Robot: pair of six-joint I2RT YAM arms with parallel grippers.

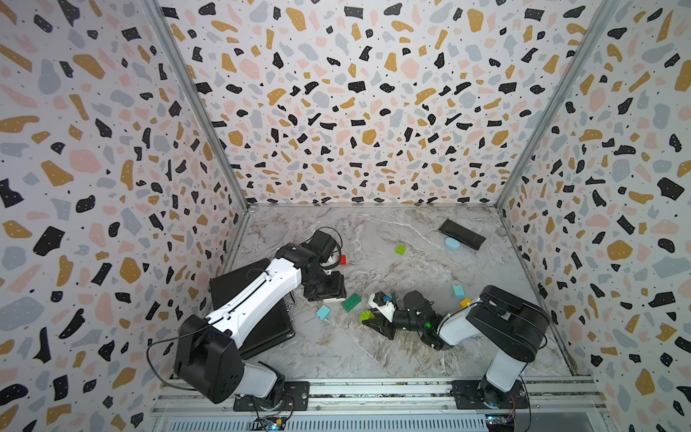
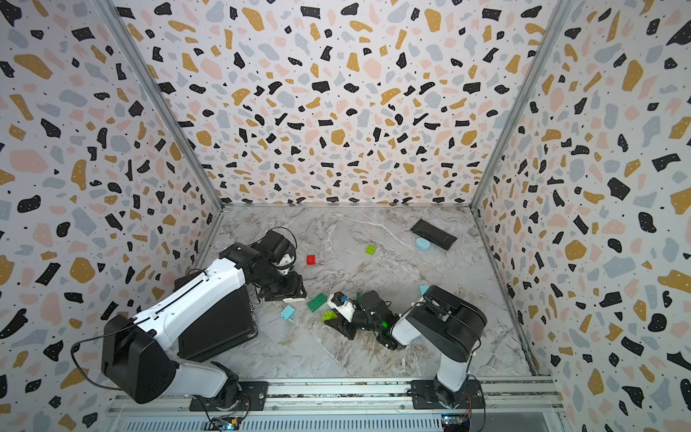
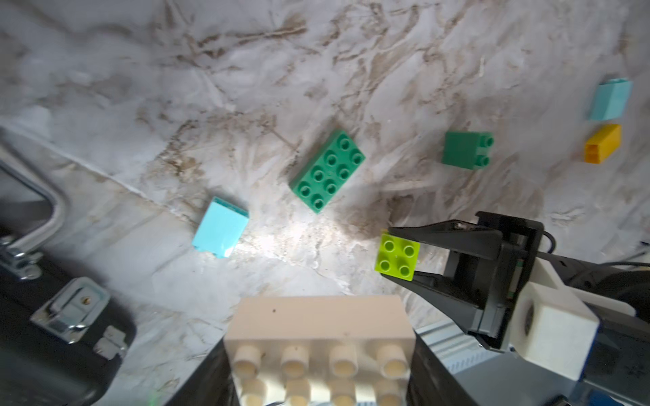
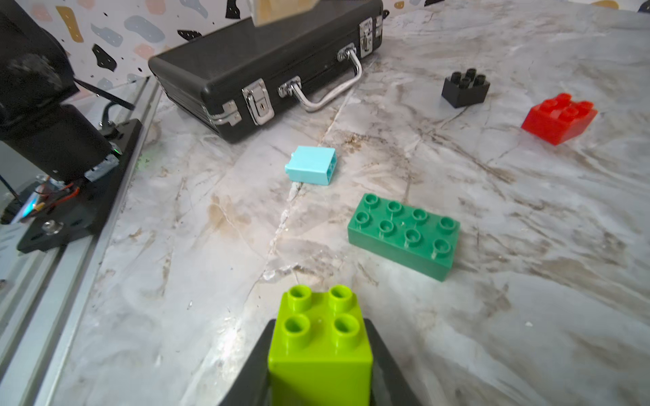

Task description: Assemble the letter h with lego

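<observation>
My left gripper is shut on a beige brick (image 3: 318,321) with two rows of studs, held above the table. In the right wrist view, my right gripper is shut on a lime green brick (image 4: 321,368), its studs facing up. The left wrist view shows that lime brick (image 3: 397,255) between the right fingers, clear of the beige one. A green brick (image 3: 327,171) with two rows of studs lies on the table between the two arms. Beside it rests a light blue brick (image 3: 220,227) on its side.
A black case (image 4: 271,61) stands at the left. Black (image 4: 465,88) and red (image 4: 558,118) bricks lie farther back. To the right are a dark green brick (image 3: 463,150), another light blue one (image 3: 610,98) and a yellow one (image 3: 602,142). The front middle is clear.
</observation>
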